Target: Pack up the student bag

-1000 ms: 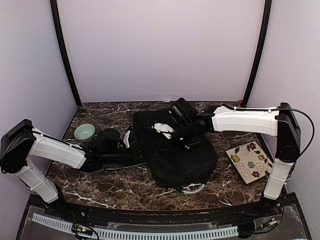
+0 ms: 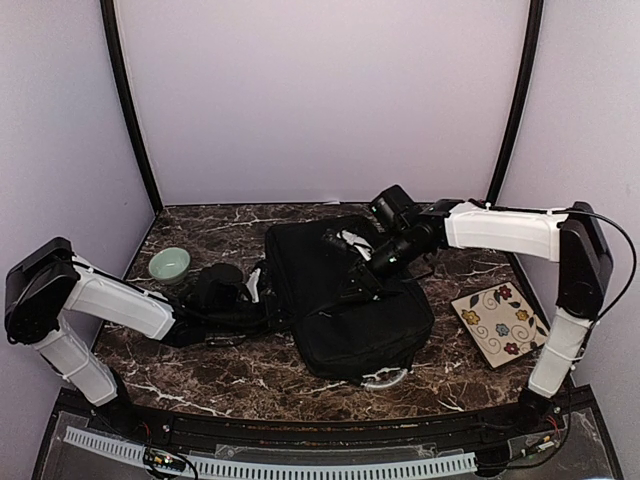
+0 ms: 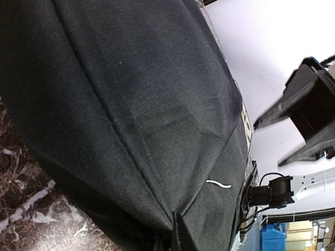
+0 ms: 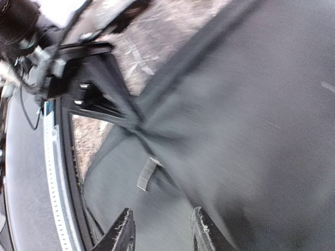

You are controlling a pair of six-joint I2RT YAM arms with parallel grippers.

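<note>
The black bag [image 2: 365,335] lies on the marbled table, its handle at the near edge. At its left side my left gripper is shut on a fold of black fabric by the zipper seam. That same pinch shows at the fingertips [image 4: 135,124] of the left arm in the right wrist view. A pale zipper pull [image 4: 147,174] lies along the seam, close to the pinched spot. Over the bag hovers my right gripper, open, with no object between its fingers. Whatever the bag contains is hidden.
A pale green bowl [image 2: 169,264] stands at the table's left, behind the left arm. To the right of the bag lies a square floral board [image 2: 502,323]. Table surface in front of the bag is clear.
My right gripper has moved rightward over the bag. The left gripper has moved down at the bag's side.
</note>
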